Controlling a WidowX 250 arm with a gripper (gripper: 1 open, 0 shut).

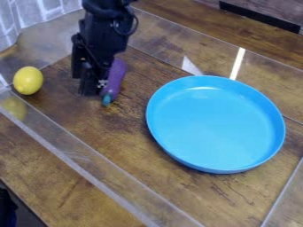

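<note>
My gripper [90,75] hangs over the upper left of the wooden table, its dark fingers pointing down; how far they are parted is hard to tell against the dark arm. Just right of it a purple object [116,76] with a teal lower end lies on the wood, partly behind the gripper. A yellow oval object [27,80] rests at the left. A large round blue plate or shallow bowl [215,123] takes up the right side.
Clear strips run along the table's left edge and lower part. The wood [130,177] below the gripper and left of the blue plate is bare. A pale strip lies at the back right.
</note>
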